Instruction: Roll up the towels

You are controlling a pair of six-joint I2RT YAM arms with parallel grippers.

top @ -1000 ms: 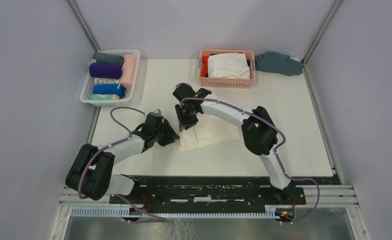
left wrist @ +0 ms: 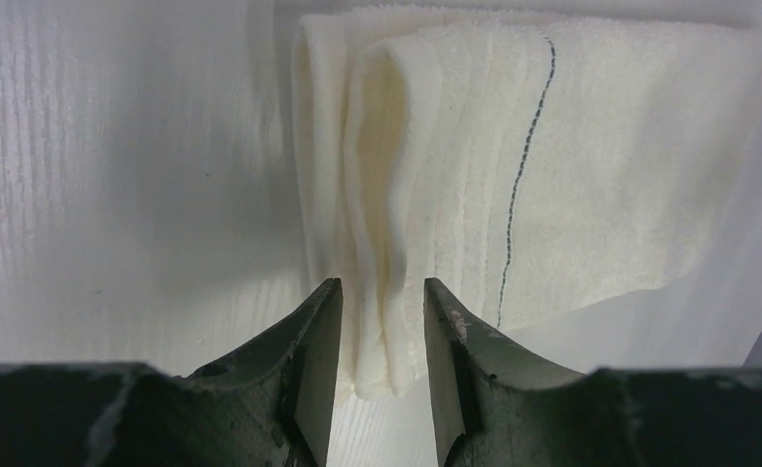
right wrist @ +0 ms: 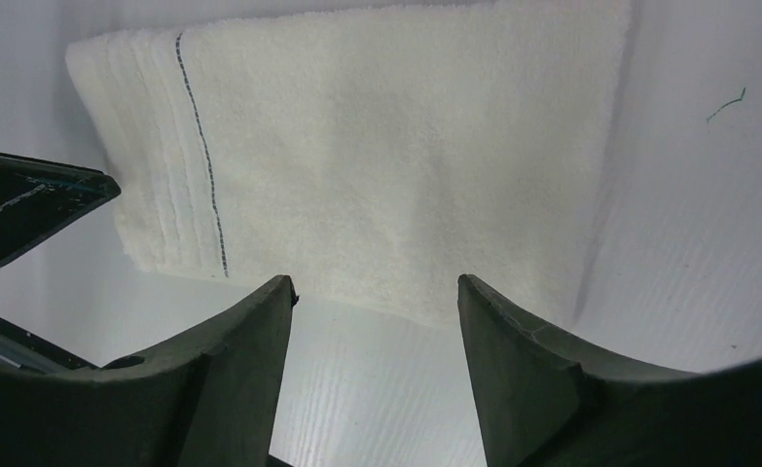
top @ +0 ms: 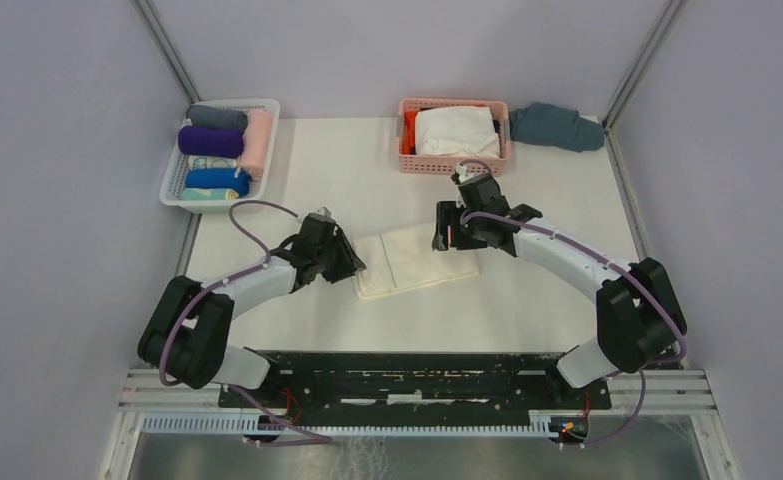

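Observation:
A cream towel (top: 412,260) lies on the white table, its left end folded in a narrow raised strip, as the left wrist view shows (left wrist: 386,195); a dark stitched line runs beside it. My left gripper (top: 352,264) is at that left end, its fingers (left wrist: 299,360) apart just over the fold. My right gripper (top: 447,228) hangs over the right part of the towel, open, with the flat cloth (right wrist: 396,165) below and nothing between its fingers.
A white basket (top: 172,170) of rolled towels stands at the back left. A pink basket (top: 452,166) with folded towels stands at the back centre-right, beside a dark teal cloth (top: 557,128). The table's front is clear.
My right gripper has moved from the towel's left end to over its right part. My left gripper has shifted slightly right onto the folded end.

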